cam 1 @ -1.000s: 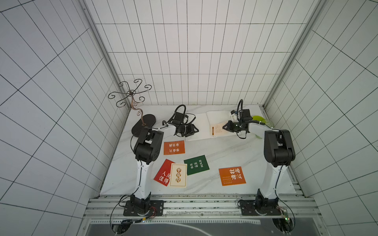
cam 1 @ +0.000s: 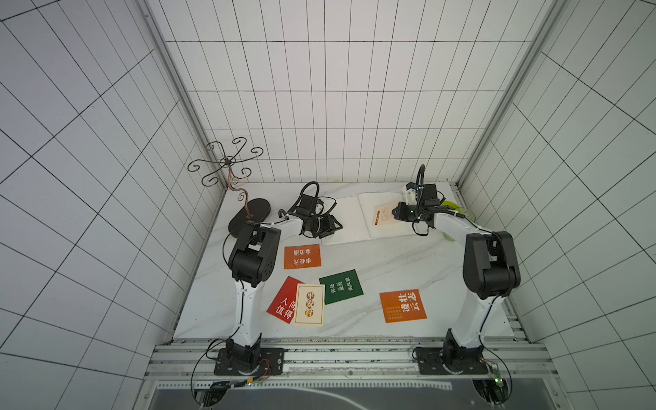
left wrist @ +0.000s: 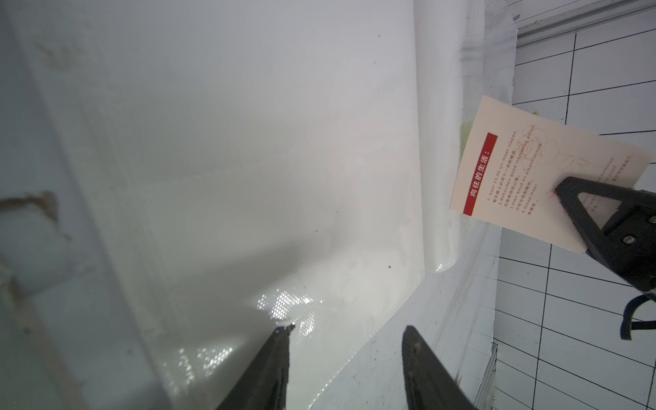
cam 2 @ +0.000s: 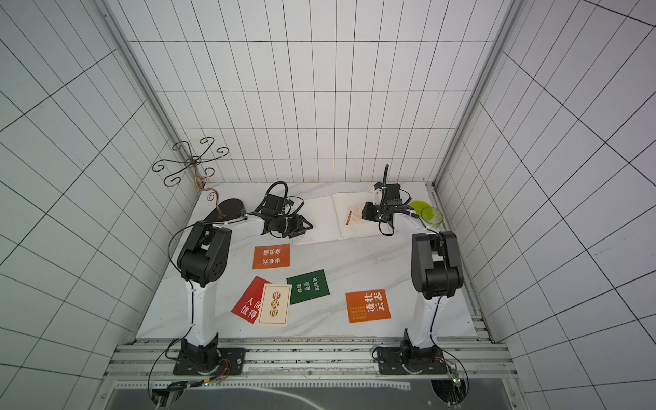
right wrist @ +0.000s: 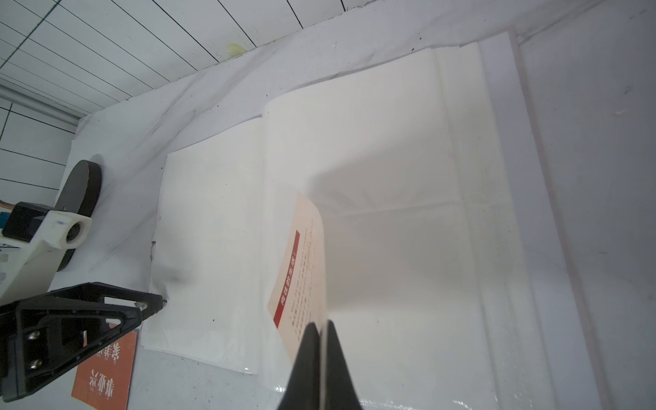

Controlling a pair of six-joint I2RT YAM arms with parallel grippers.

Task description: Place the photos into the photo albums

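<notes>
An open white album [cam 1: 345,222] lies at the back of the table. Above its right page my right gripper [cam 1: 397,212] is shut on a cream photo with a red title strip [right wrist: 294,273], seen tilted up in both wrist views. Over the left part of the album, my left gripper is part open, with nothing between its fingertips; the clear sleeve page lies below it in the left wrist view.
Orange cards [cam 1: 302,256], a red card [cam 1: 280,294], a cream card [cam 1: 309,304] and a green card [cam 1: 341,286] lie in front. A metal stand [cam 1: 239,212] is back left, green round objects [cam 2: 423,212] back right.
My right gripper has moved back and up with the photo, away from the front edge of the album page. The left gripper has barely moved.
</notes>
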